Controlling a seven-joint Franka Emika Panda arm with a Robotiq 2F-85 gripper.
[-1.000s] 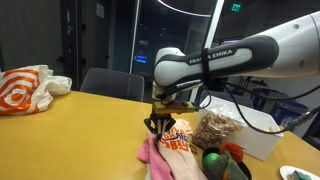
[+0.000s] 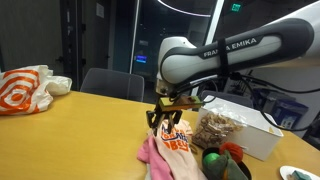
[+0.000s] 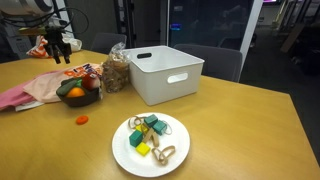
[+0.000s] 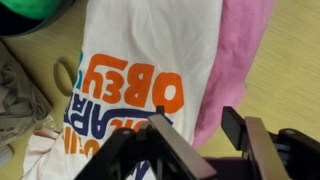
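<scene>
A white cloth with orange and navy lettering point(image 4: 140, 85) lies on a pink cloth point(image 4: 232, 65), and both are bunched on the table. In the wrist view my gripper is over the cloths, its fingers point(image 4: 160, 128) apart with nothing held between them. From the first exterior view, the gripper point(image 2: 163, 122) points down just above the far end of the white cloth point(image 2: 176, 138). The second exterior view shows the gripper point(image 3: 56, 58) at the far left, above the pink and white cloths point(image 3: 35, 92).
Right of the cloths stands a dark bowl point(image 3: 80, 99) of toy produce, with a brown-filled bag point(image 3: 116, 72) and a white bin point(image 3: 165, 75) beyond. A white plate point(image 3: 122, 155) holds small pieces. A white-and-orange bag point(image 2: 30, 90) lies far left; table between it and the cloths is clear.
The arm has shifted slightly over the cloths. My fingers stand wider apart than a second ago, when they looked close together. The cloths look nearly the same.
</scene>
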